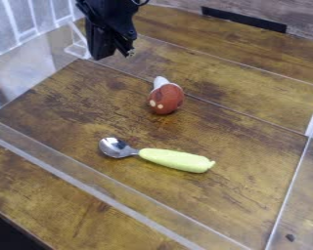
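The black gripper (110,41) hangs at the top left, raised over the back left of the clear-walled work area; whether its fingers are open or shut is unclear. A red and white toy mushroom (166,100) lies on its side near the middle. Below it lies a metal spoon (117,147) with a pale green handle.
Clear plastic walls (297,186) border the wooden surface (81,112) on the sides and front. The surface is bare at left, right and toward the front.
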